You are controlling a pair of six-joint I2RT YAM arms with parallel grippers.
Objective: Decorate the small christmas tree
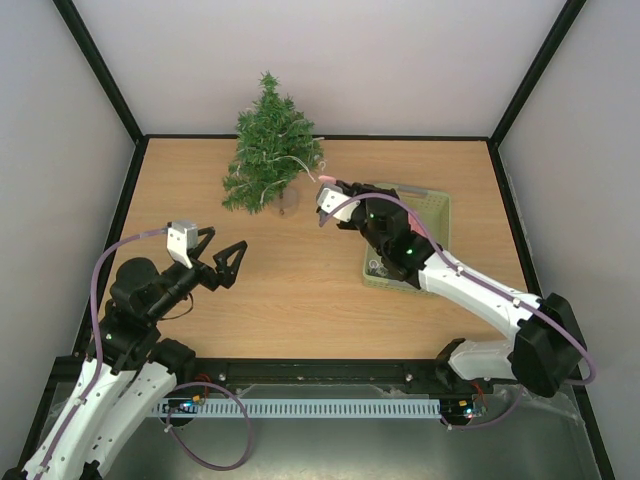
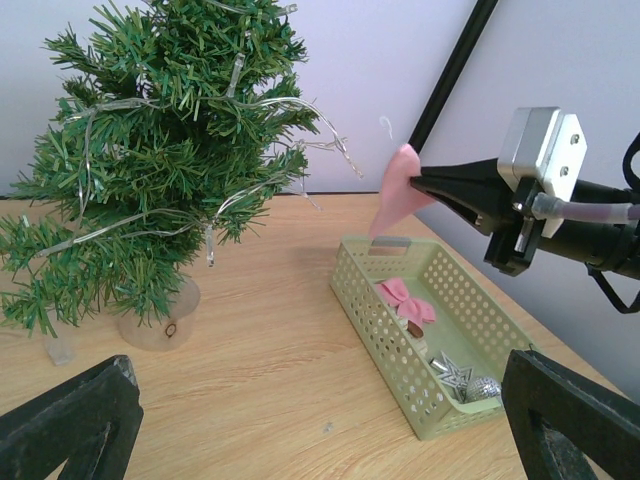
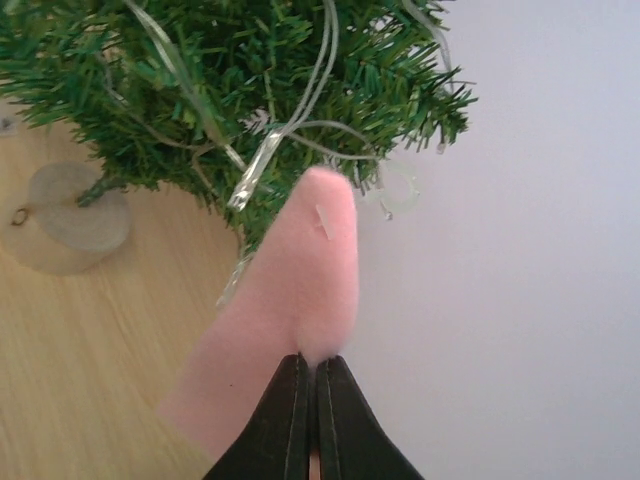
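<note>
The small christmas tree [image 1: 268, 150], wound with clear light wires, stands at the back left on a round base [image 3: 70, 225]. My right gripper is shut on a pink felt piece [image 3: 290, 280], held up just to the right of the tree in the top and left wrist views; in the right wrist view it covers part of the lower branches. My left gripper [image 1: 225, 255] stands open at the front left of the table, with nothing between its fingers.
A green basket [image 2: 375, 350] on the right of the table holds a pink bow [image 2: 405, 305], a silver star [image 2: 452, 375] and a silver bauble [image 2: 483, 390]. The middle and front of the wooden table [image 1: 290, 310] are clear.
</note>
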